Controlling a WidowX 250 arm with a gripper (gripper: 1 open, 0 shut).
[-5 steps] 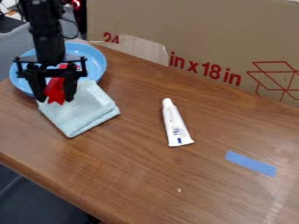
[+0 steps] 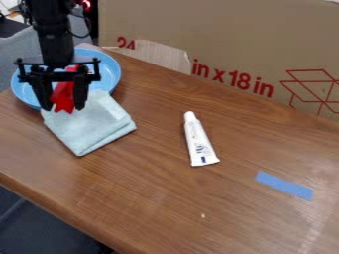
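My black gripper [image 2: 61, 99] is at the upper left, shut on a red object [image 2: 63, 93] that is partly hidden by the fingers. It is over the near part of a blue plate [image 2: 105, 72] and the edge of a folded pale cloth [image 2: 93, 129] lying on the wooden table. Whether the red object touches the plate or cloth, I cannot tell.
A white tube [image 2: 200, 139] lies at mid-table, and a strip of blue tape [image 2: 283, 186] is to the right. A cardboard box [image 2: 219, 45] stands along the back. The front of the table is clear.
My gripper has shifted very slightly with the red object; the cloth, plate and tube look unmoved.
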